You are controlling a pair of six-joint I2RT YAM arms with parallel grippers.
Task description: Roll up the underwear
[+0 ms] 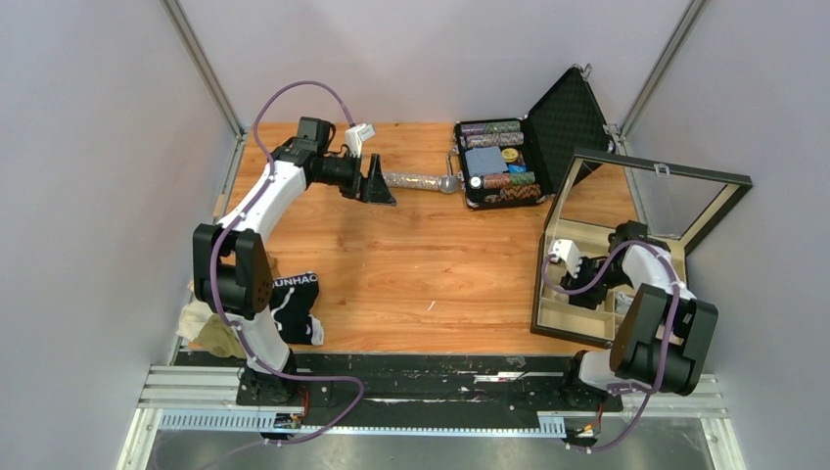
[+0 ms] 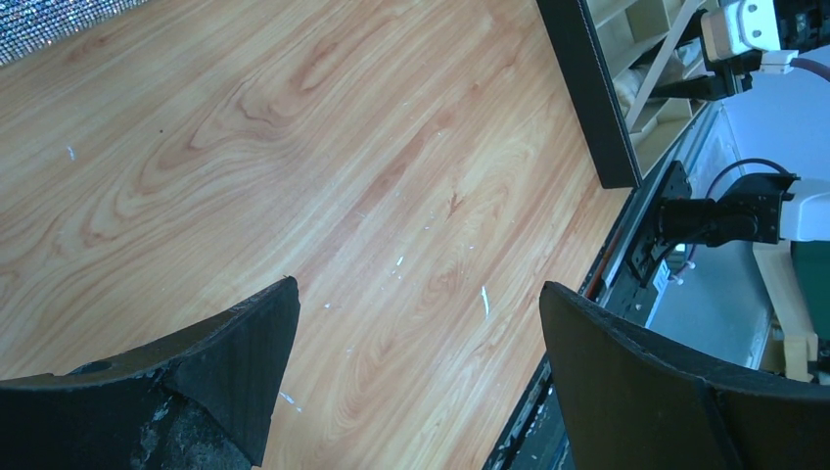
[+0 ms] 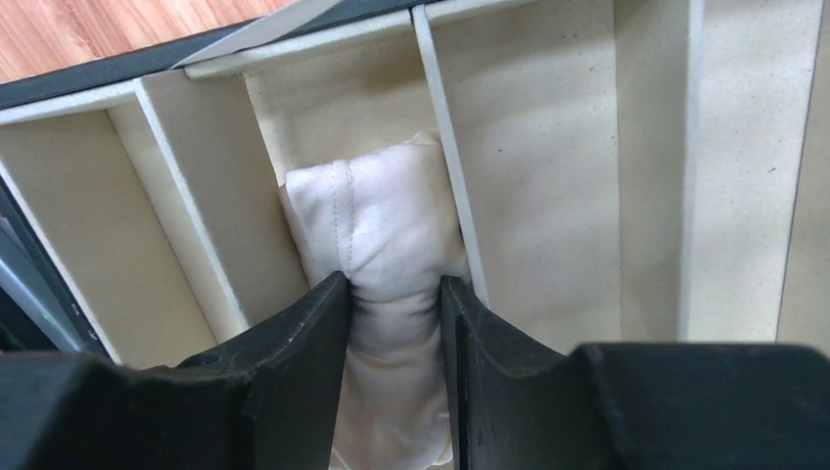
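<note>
A cream rolled piece of underwear lies in a compartment of the divided box at the right, with my right gripper shut on it from above. In the top view that gripper largely hides it. My left gripper hangs open over the bare wood at the back left, with nothing between its fingers. A pile of black, cream and olive garments lies at the front left, partly behind the left arm.
An open black case of chip rolls and a glittery rod are at the back. The box's glass lid stands raised. The table's middle is clear.
</note>
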